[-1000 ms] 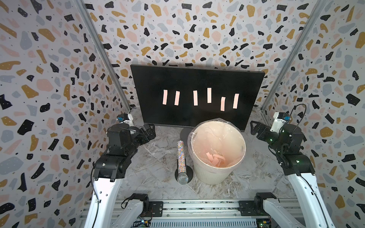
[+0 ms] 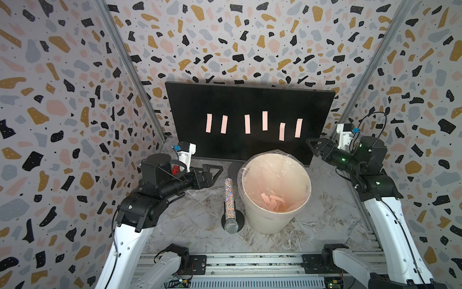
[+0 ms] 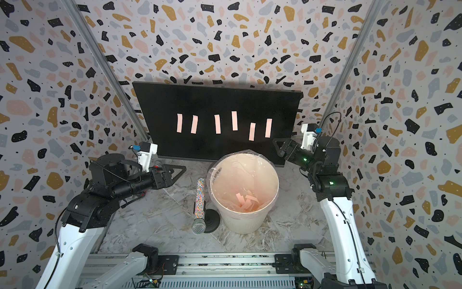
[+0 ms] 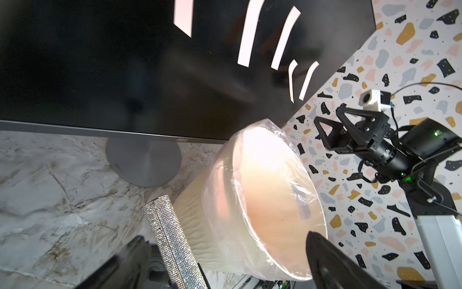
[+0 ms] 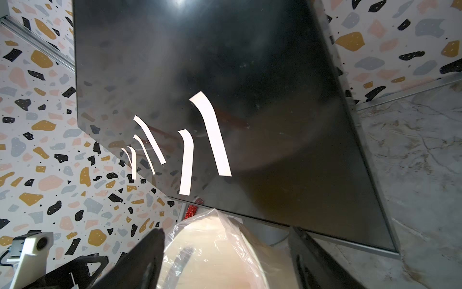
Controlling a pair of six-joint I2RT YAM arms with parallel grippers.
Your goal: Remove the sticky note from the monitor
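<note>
A black monitor (image 2: 192,101) at the back carries several pale pink sticky notes (image 2: 264,121) in a row. A lined white bin (image 2: 269,222) stands in front of it, right of centre, with pink strips (image 3: 246,202) at its bottom. My left gripper (image 2: 216,172) stands open and empty above the table, left of the bin. My right gripper (image 2: 312,144) hovers before the monitor's right side, near the rightmost note (image 2: 298,128); it looks open, with nothing between its fingers.
A sparkly microphone (image 2: 229,197) lies on a black stand left of the bin. A small red object (image 2: 175,169) sits behind my left gripper. Patterned walls close in both sides. The marble tabletop (image 3: 158,212) is bare at left and right.
Both grippers have risen; the left has moved right toward the middle and opened wider, and the right has moved left toward the monitor. The notes are unchanged.
</note>
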